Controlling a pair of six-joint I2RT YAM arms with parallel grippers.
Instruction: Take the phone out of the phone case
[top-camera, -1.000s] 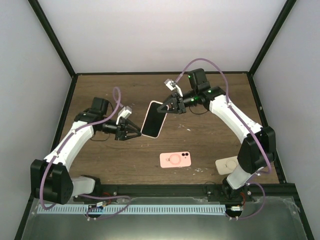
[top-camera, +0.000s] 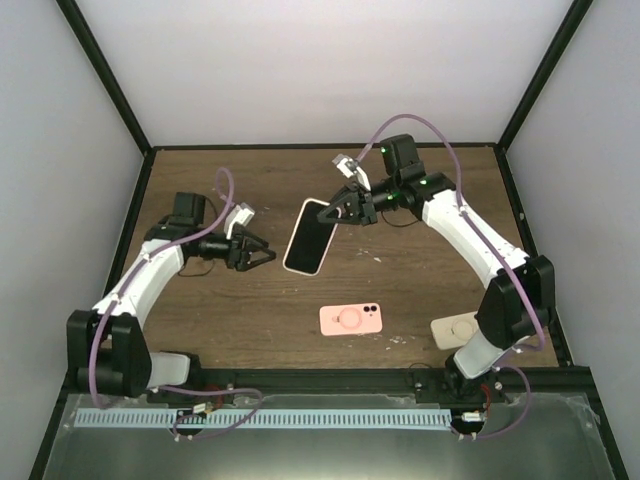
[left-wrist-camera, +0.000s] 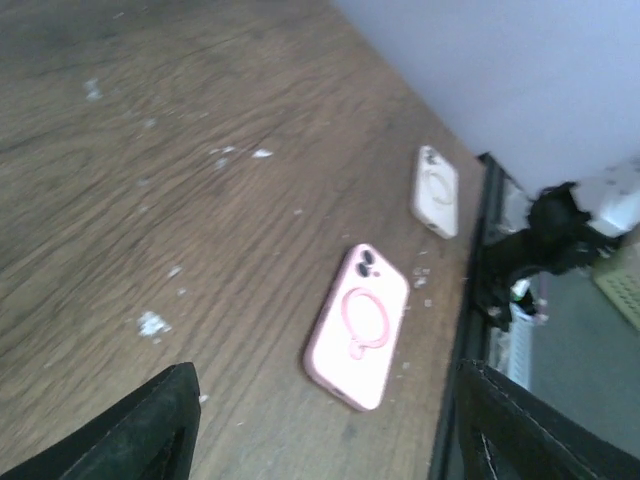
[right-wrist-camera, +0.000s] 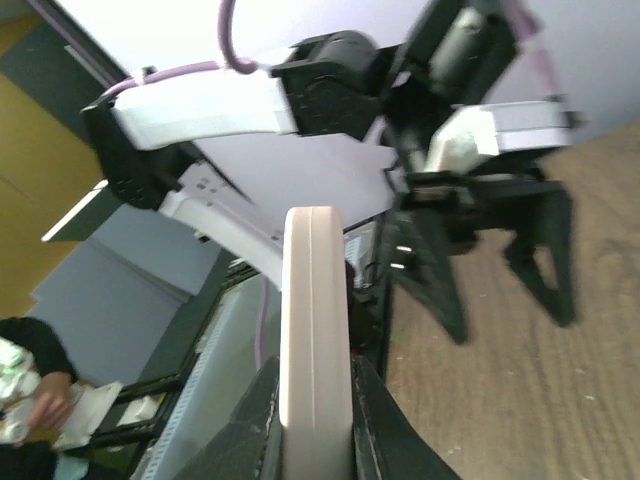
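Note:
A black-screened phone (top-camera: 311, 238) with a pale rim hangs over the middle of the table, its screen facing the top camera. My right gripper (top-camera: 330, 208) is shut on its upper right part. In the right wrist view the pale cream edge (right-wrist-camera: 318, 330) stands upright between my fingers; whether this is the case's side cannot be told. Just left of the phone's lower end, with a small gap, my left gripper (top-camera: 270, 255) is open and empty. Its dark fingers (left-wrist-camera: 150, 430) stand wide apart in the left wrist view.
A pink phone or case (top-camera: 350, 319) with a ring lies near the table's front edge. Another cream one (top-camera: 456, 330) lies at front right, by the right arm's base. The wooden table (top-camera: 265, 320) is otherwise mostly clear.
My left gripper has drawn back to the left from the phone's lower left edge, and its fingers have spread. The right gripper and the phone have barely moved.

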